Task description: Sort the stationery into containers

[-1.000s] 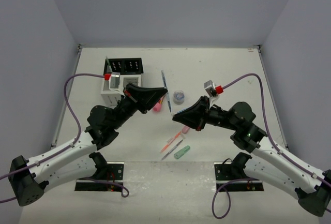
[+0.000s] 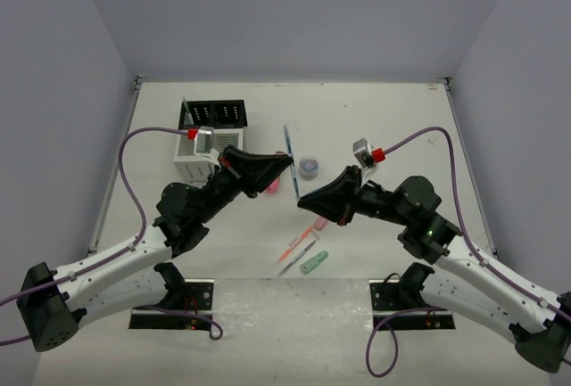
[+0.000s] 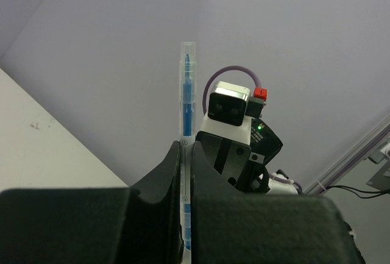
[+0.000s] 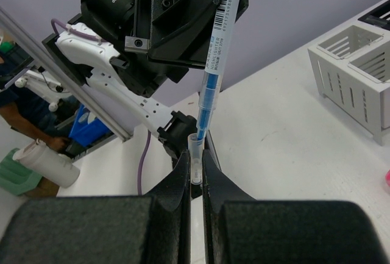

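A slim white and blue highlighter point(image 2: 294, 177) is held up between my two arms. My left gripper point(image 2: 290, 160) is shut on its barrel, and in the left wrist view the pen point(image 3: 187, 105) stands upright between the fingers. Below it, my right gripper point(image 2: 301, 202) is shut on a small clear cap point(image 4: 195, 154). In the right wrist view, the pen's blue lower end point(image 4: 206, 108) meets the cap's mouth; how far inside it sits I cannot tell. At the back left are a black container point(image 2: 230, 113) and a white container point(image 2: 196, 166), the latter partly hidden by my left arm.
Loose on the table lie an orange pen point(image 2: 294, 244), a grey-white pen point(image 2: 297, 258), a green item point(image 2: 314, 262), a pink piece point(image 2: 320, 223), another pink item point(image 2: 272, 186) and a round clear item point(image 2: 308, 167). The table's back right is clear.
My left gripper has shifted slightly right and down with the highlighter, whose upper end has moved right. The right arm has hardly moved, and the loose items lie as before.
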